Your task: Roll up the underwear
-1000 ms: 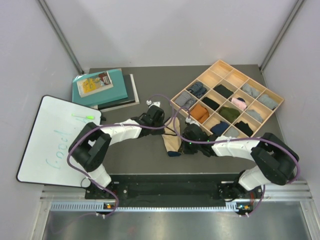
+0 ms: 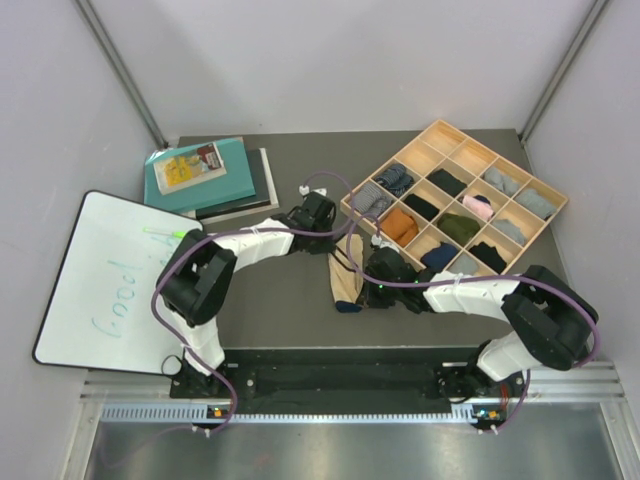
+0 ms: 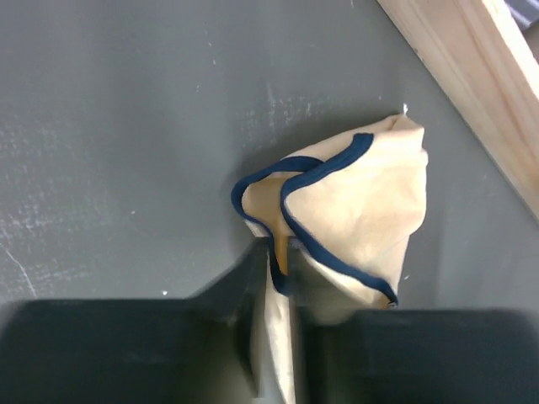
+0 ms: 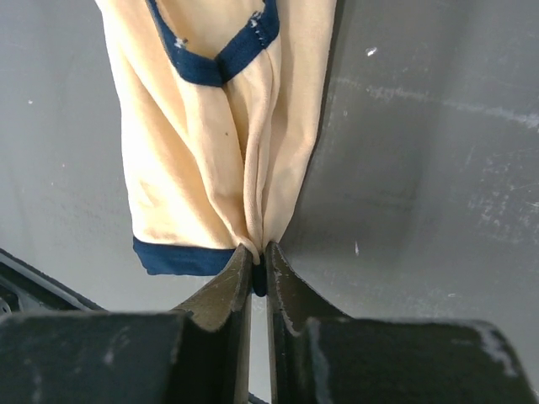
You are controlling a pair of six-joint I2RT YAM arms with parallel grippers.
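Observation:
The underwear (image 2: pixel 347 272) is cream with navy trim, lying as a narrow strip on the grey table between my two arms. At its far end, the left gripper is blurred; its fingers stand slightly apart, with navy trim and cream cloth showing between and beyond them. Folded cream cloth (image 3: pixel 362 202) lies bunched just past those fingertips. Down at the near end, my right gripper is shut on the underwear (image 4: pixel 185 194), pinching the gathered cloth beside a navy-edged corner. Part of the strip is hidden beneath the left gripper in the top view.
A wooden divided box (image 2: pixel 457 137) with rolled garments sits close on the right, its edge near the underwear's far end. Books (image 2: pixel 205 190) and a whiteboard (image 2: pixel 110 290) occupy the left. Bare table (image 2: pixel 280 300) lies in the front middle.
My left gripper has moved toward the back and slightly right, over the far end of the underwear. The right arm stays where it was, still pinching the near end.

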